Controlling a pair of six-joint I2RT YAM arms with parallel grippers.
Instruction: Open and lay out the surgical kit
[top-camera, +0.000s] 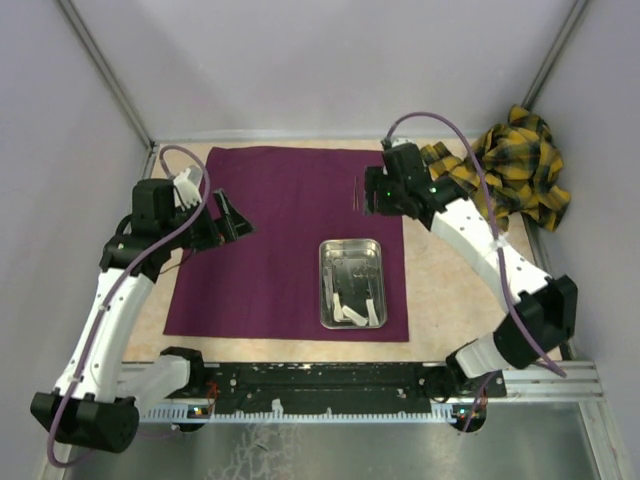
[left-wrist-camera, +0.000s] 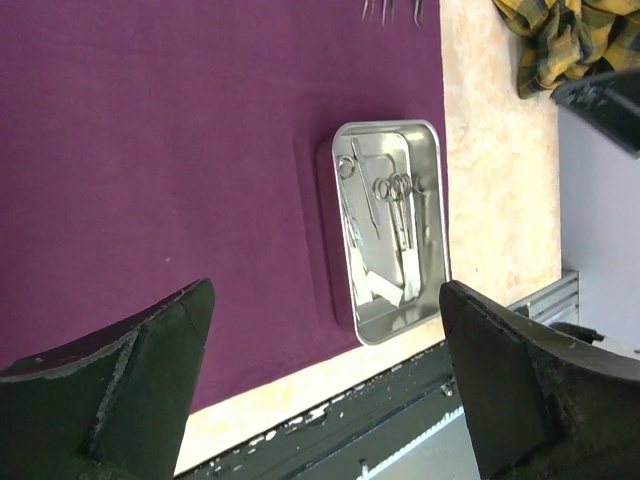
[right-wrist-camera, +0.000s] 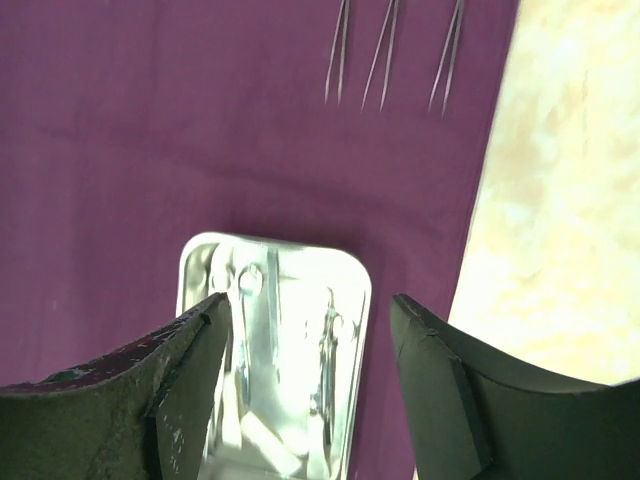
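Observation:
The metal tray (top-camera: 351, 243) sits at the right front of the purple cloth (top-camera: 250, 280), holding scissor-like instruments and white-handled pieces. In the right wrist view several tweezers-like instruments (right-wrist-camera: 342, 55) lie in a row on the cloth behind the tray (right-wrist-camera: 362, 300). My right gripper (top-camera: 376, 190) hangs open and empty near that row, above the cloth; in its wrist view the tray shows blurred between its fingers. My left gripper (top-camera: 225, 222) is open and empty over the left part of the cloth.
A crumpled yellow-and-black plaid cloth (top-camera: 525, 165) lies at the back right. The left and middle of the purple cloth are bare. Pale tabletop (top-camera: 455, 310) borders the cloth, with walls around.

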